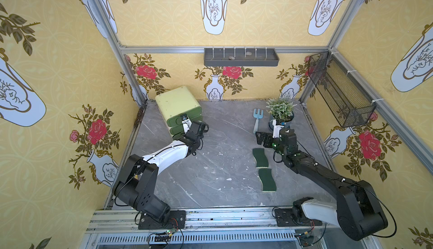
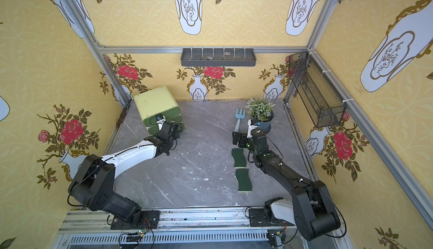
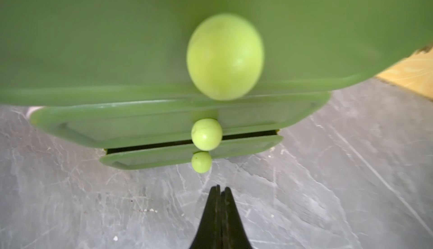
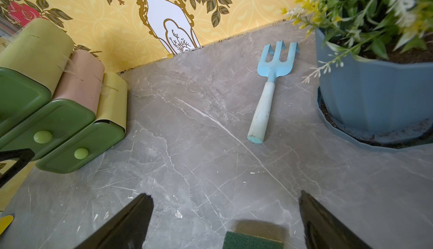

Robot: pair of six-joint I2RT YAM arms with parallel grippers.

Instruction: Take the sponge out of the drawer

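Observation:
A stack of three drawers (image 1: 176,100) stands at the back left, green fronts with round light-green knobs (image 3: 224,56). In the left wrist view my left gripper is shut, nothing showing between its fingers, just below and in front of the knobs; narrow dark gaps show along the lower drawer, and its inside is hidden. My right gripper stands open and empty above the table, right of centre. Two dark green sponges (image 1: 260,157) lie on the table in front of it.
A blue pot with a plant (image 4: 374,95) and a blue hand fork (image 4: 263,109) are at the back right. A wire basket (image 1: 340,91) hangs on the right wall, a grey shelf (image 1: 241,59) on the back wall. The middle of the table is clear.

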